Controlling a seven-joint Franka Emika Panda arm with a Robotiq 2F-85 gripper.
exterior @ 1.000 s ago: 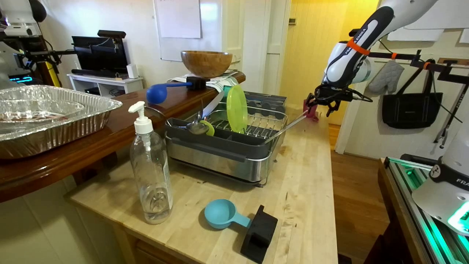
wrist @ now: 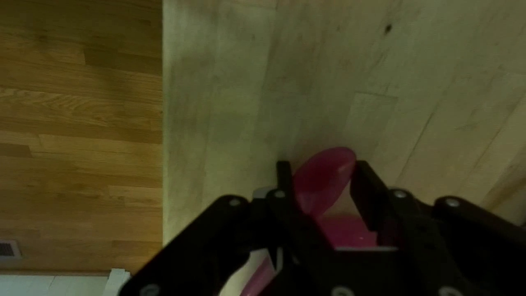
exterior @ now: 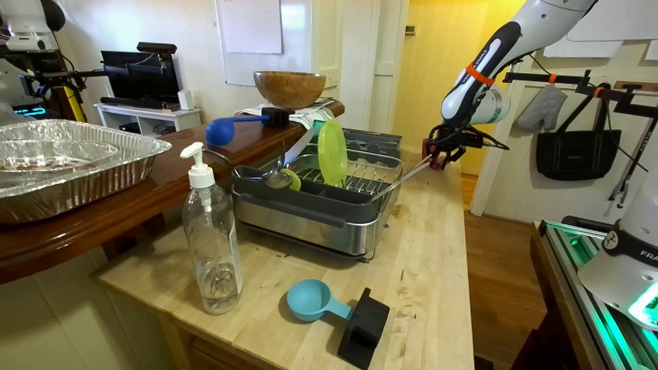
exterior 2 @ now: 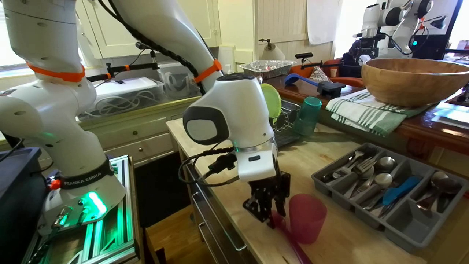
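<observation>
A pink spoon-like utensil (exterior 2: 293, 242) is at the counter's edge side, its rounded end (wrist: 323, 180) between my gripper's fingers in the wrist view. My gripper (exterior 2: 276, 216) points down, shut on that end. Right beside the utensil stands a translucent pink cup (exterior 2: 307, 218); whether the two touch is unclear. Only a blurred part of the cup (wrist: 347, 231) shows behind the fingers from the wrist. At the far end of the counter, seen from exterior view 1, my gripper (exterior: 442, 151) hides most of the pink items.
A grey cutlery tray (exterior 2: 373, 222) lies right of the cup. The dish rack (exterior: 345, 231) holds a green plate (exterior: 333, 152); a teal cup (exterior 2: 308, 115) stands by it. Nearer are a soap bottle (exterior: 213, 259) and blue scoop (exterior: 309, 300). Bare counter (wrist: 222, 98) borders the drop to the floor.
Over the last second my gripper has moved left and slightly down in exterior view 1, onto the pink items. The rack, bottle and scoop have stayed put.
</observation>
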